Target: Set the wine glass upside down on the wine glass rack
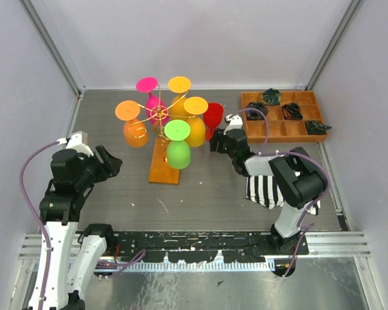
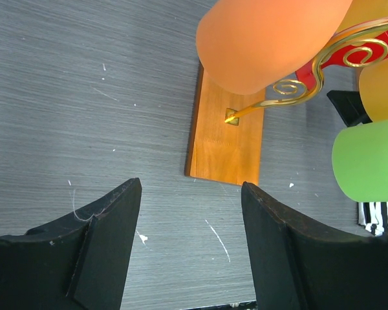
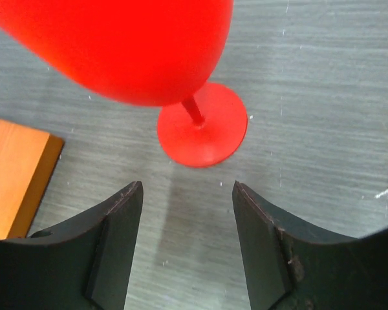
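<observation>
A red wine glass [image 1: 213,113] stands upright on the table right of the rack. My right gripper [image 1: 216,141] is open just below it, fingertips near its foot; in the right wrist view its red bowl [image 3: 142,45] and round base [image 3: 213,123] sit beyond the fingers. The gold rack [image 1: 159,113] on a wooden base [image 1: 163,171] holds several upside-down glasses in orange, pink, yellow and green. My left gripper [image 1: 108,162] hangs open at the left, nothing between its fingers, facing the rack in the left wrist view.
An orange compartment tray [image 1: 284,132] with dark bundles is at the back right. A black-and-white striped cloth [image 1: 262,190] lies under the right arm. The left and front-middle table are mostly clear.
</observation>
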